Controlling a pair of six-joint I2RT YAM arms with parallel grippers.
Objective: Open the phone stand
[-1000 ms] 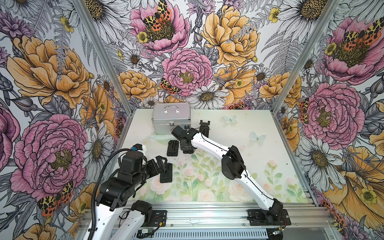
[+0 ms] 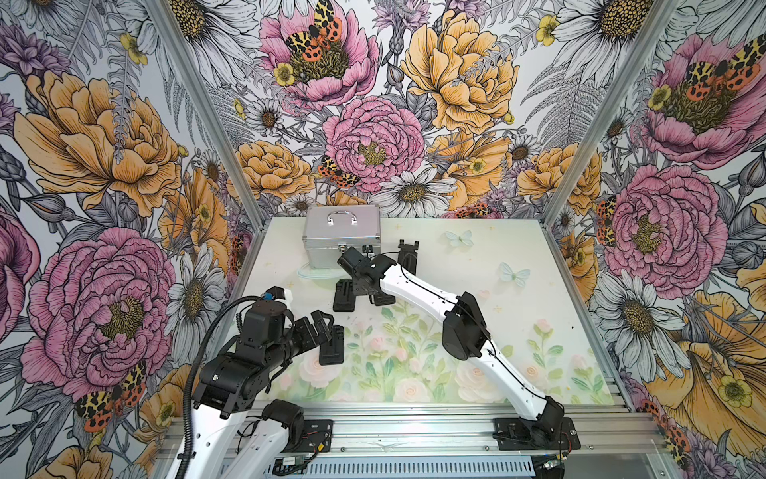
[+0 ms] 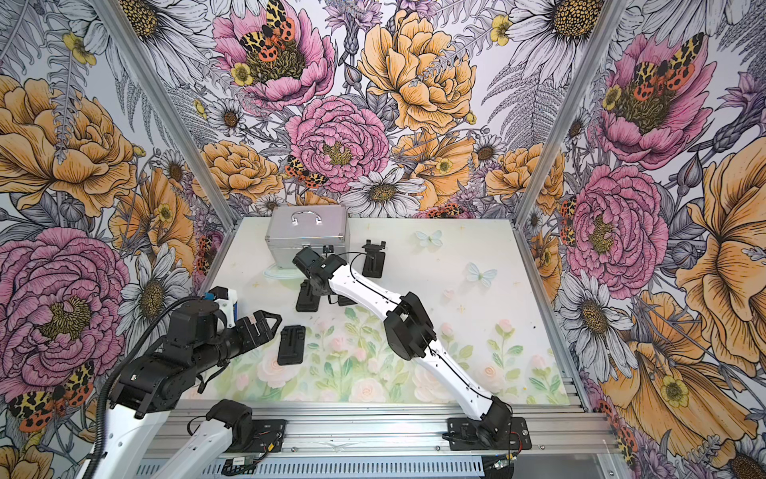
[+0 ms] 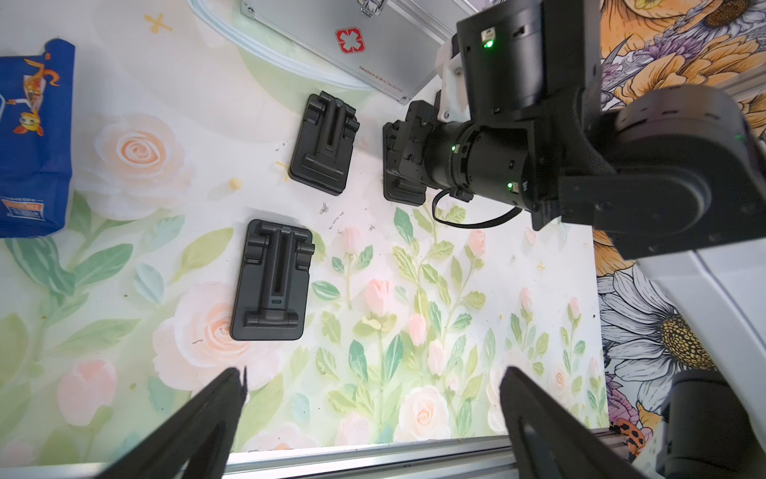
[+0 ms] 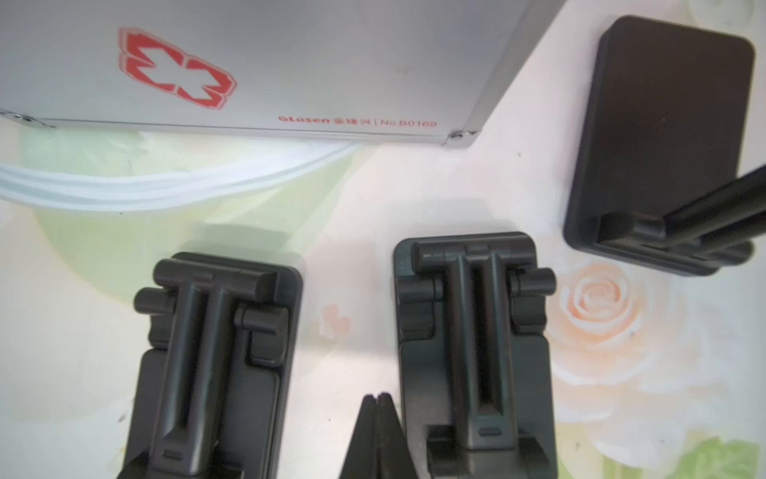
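Several black phone stands lie on the table. In the right wrist view, two are folded flat: a left stand (image 5: 191, 351) and a right stand (image 5: 528, 383). Between them, closer to the right one, my right gripper is shut with nothing between its fingertips. Another stand (image 5: 666, 127) at the far right of the right wrist view has its arm raised from its base. Nearest the front, a folded stand (image 4: 273, 279) shows in the left wrist view. My left gripper is open and empty, close to that front stand in the top left view.
A silver case (image 2: 343, 236) stands at the back left, behind the stands. A blue packet (image 4: 36, 143) lies at the left in the left wrist view. The right half of the table (image 2: 510, 319) is clear apart from the right arm crossing it.
My right wrist has tilted and shifted slightly up and left, uncovering more of the stand beneath it. My right gripper has snapped shut just to the left of the folded right stand, missing it. The left arm and most of the stands look unmoved, but the stand by my right gripper has shifted slightly right.
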